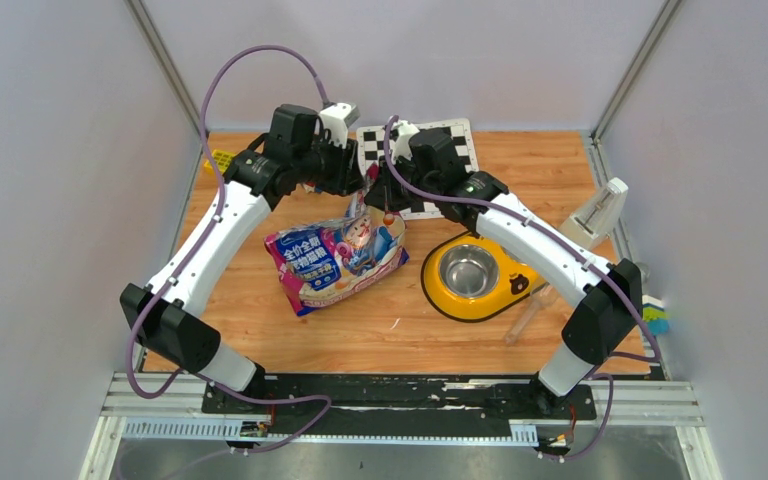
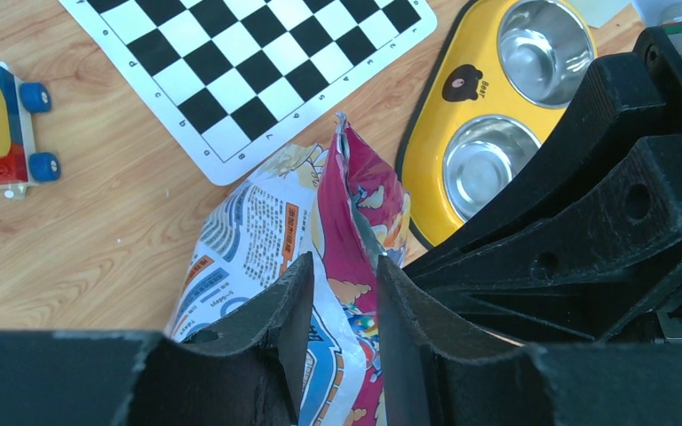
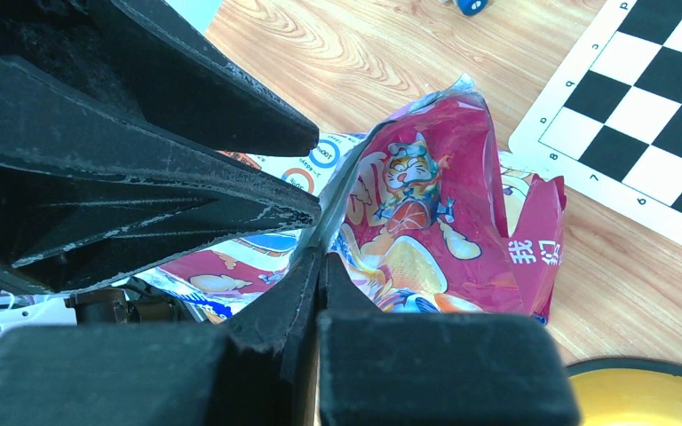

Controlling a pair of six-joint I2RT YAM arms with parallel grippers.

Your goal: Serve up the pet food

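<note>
The pet food bag, pink, blue and white, leans on the table with its top edge raised between both grippers. My left gripper is part open; the bag's pink side fold shows beyond the gap between its fingers. In the right wrist view, the left fingertips come close to the bag's upper edge. My right gripper is shut, with the thin film of that edge running into its fingertips. To the right lies a yellow tray with two metal bowls; the right arm covers part of it.
A black-and-white checkerboard lies flat behind the bag. A toy car of coloured bricks stands at the left. Partly under the right arm is a clear plastic object with a pale end. Front table space is mostly clear.
</note>
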